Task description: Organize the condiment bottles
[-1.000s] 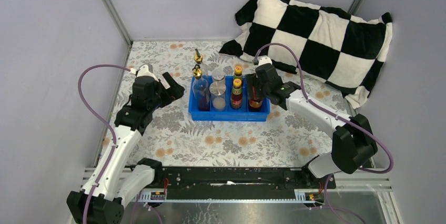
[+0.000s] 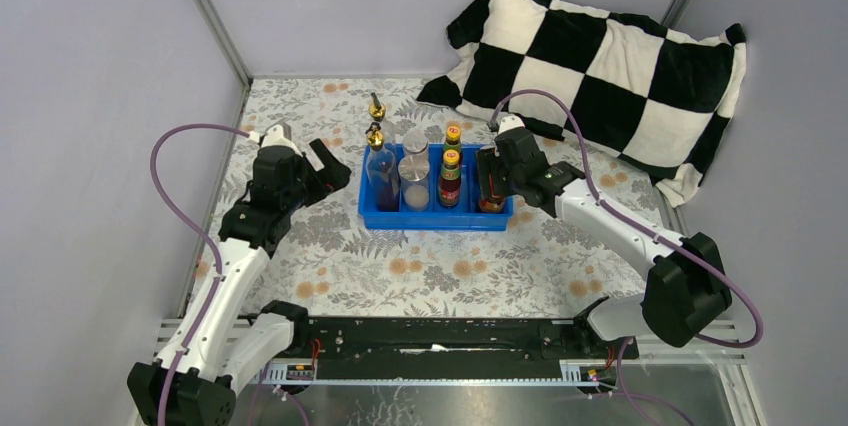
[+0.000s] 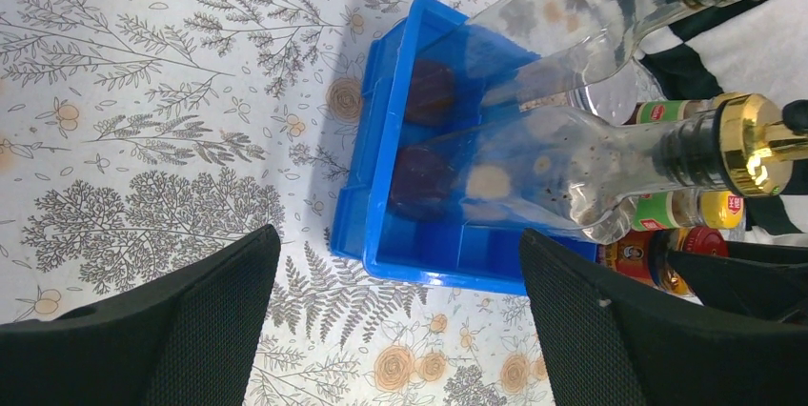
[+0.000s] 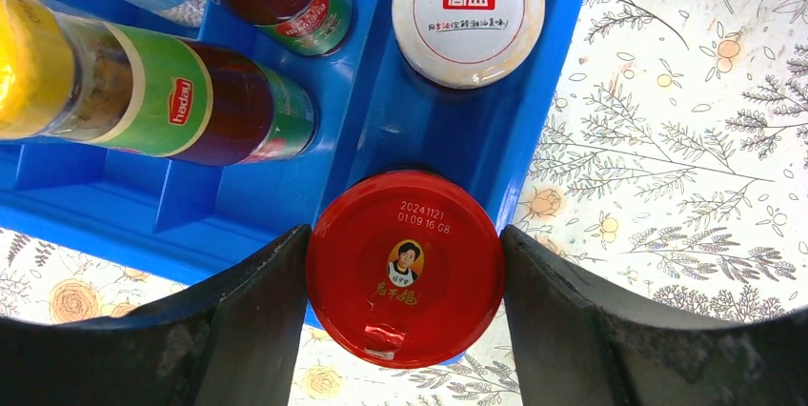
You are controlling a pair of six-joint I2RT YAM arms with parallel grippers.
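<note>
A blue tray [image 2: 435, 223] stands mid-table with compartments. Both fingertips of my right gripper touch the sides of a red-lidded jar [image 4: 405, 277], which is in or just over the tray's front right compartment. Behind it in that compartment sits a white-lidded jar [image 4: 468, 20]. Two yellow-capped sauce bottles [image 2: 450, 181] stand to the left. Further left are two clear shakers [image 2: 414, 186] and two glass bottles with gold spouts [image 2: 381, 178]. My left gripper [image 2: 330, 165] hangs open and empty, left of the tray.
A black-and-white checkered cushion [image 2: 590, 66] leans against the back wall at the right. The patterned table [image 2: 420, 281] is bare in front of the tray and to its left.
My right gripper has shifted slightly to the right and toward the front, and the red-lidded jar has moved right with it. The left arm and the other bottles look unmoved.
</note>
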